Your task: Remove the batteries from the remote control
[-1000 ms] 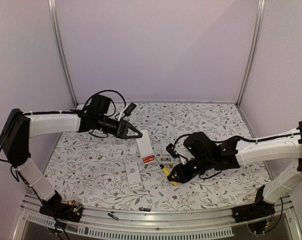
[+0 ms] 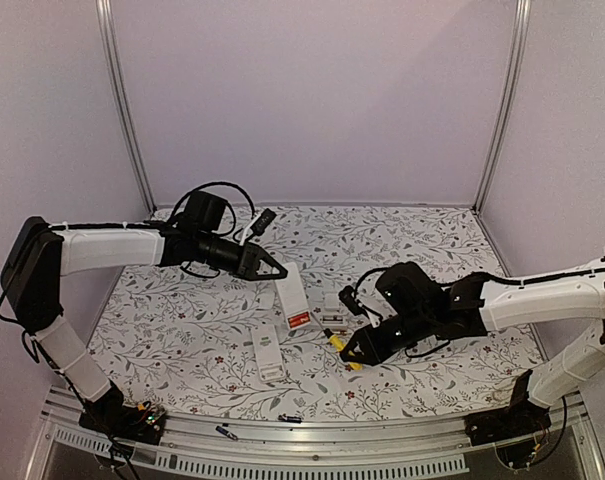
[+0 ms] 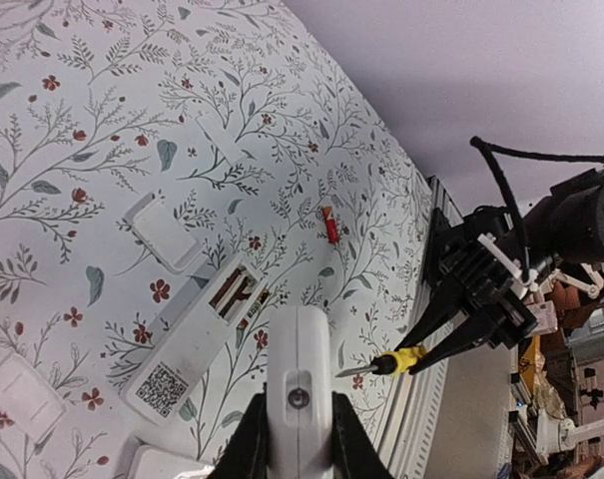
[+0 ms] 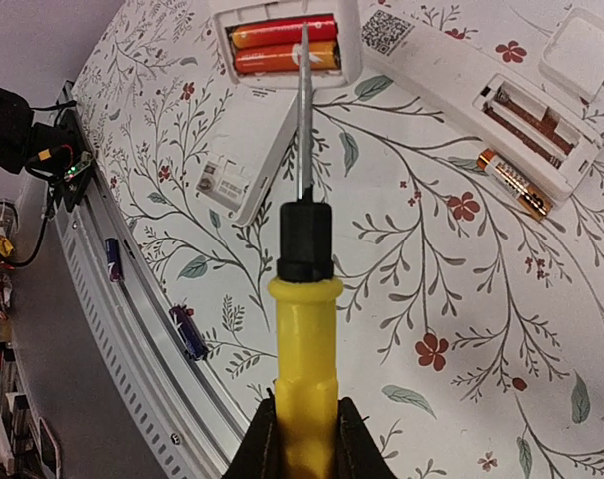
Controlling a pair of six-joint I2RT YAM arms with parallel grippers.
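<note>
A white remote is tilted above the table, with my left gripper shut on its end. Its open compartment faces my right arm and holds a red battery and an orange battery, side by side. My right gripper is shut on a screwdriver with a yellow handle. In the right wrist view the metal shaft crosses in front of both batteries; from the top view the screwdriver sits just to the right of the remote's lower end. Contact between tip and battery cannot be made out.
Another white remote lies with its compartment uncovered and a loose battery beside it. A further remote rests nearer the front. Two dark batteries lie by the front edge. A white cover lies flat. The back of the table is clear.
My right gripper has moved slightly right. The left gripper and remote barely moved.
</note>
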